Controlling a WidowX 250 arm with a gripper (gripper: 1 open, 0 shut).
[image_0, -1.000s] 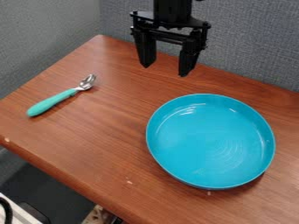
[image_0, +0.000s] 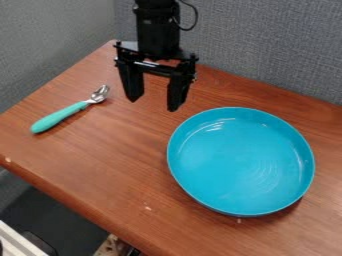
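My black gripper (image_0: 155, 90) hangs open above the back-left part of the wooden table, its two fingers apart with nothing visible between them. To its left lies a spoon with a teal handle (image_0: 56, 117) and a metal head, angled toward the back right. A round blue plate (image_0: 241, 160) rests on the right half of the table, to the front right of the gripper.
The wooden table (image_0: 120, 180) has bare room in the middle and front left. Grey padded walls stand along the back and left. A dark gap and some clutter are below the front-left edge.
My gripper has moved left and down in the view, closer to the spoon. The spoon and plate have not moved.
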